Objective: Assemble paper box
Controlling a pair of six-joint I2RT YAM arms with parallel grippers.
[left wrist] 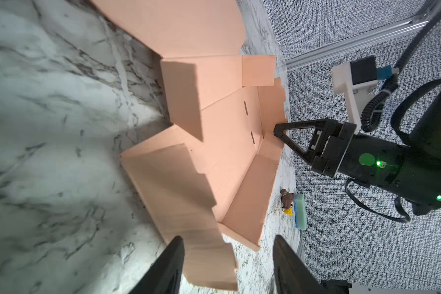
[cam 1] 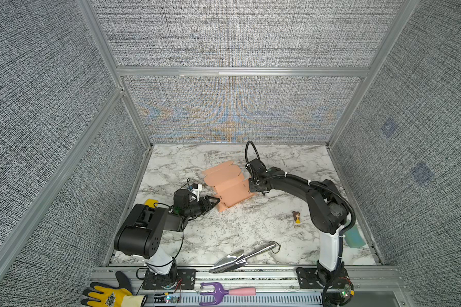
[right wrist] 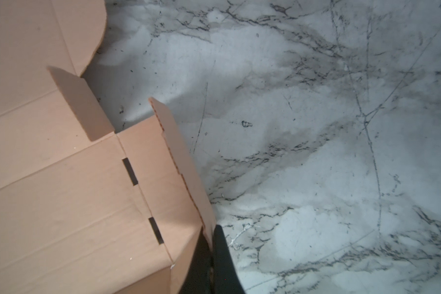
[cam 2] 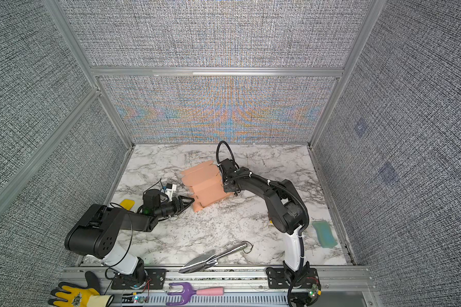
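Note:
A flat-folded cardboard box (cam 1: 230,192) lies mid-table, some flaps raised and a lid panel spread toward the back. My left gripper is open at its left end, a folded flap (left wrist: 169,186) just ahead of and between the fingertips. At the box's right end my right gripper is shut at a raised side flap (right wrist: 181,161), whose thin edge appears pinched between its fingertips.
A small figure (cam 1: 296,217) stands front right, a teal pad (cam 2: 323,234) at the right edge, a yellow item (cam 2: 127,203) at the left. A metal trowel (cam 1: 235,258) lies along the front. Back table areas are clear.

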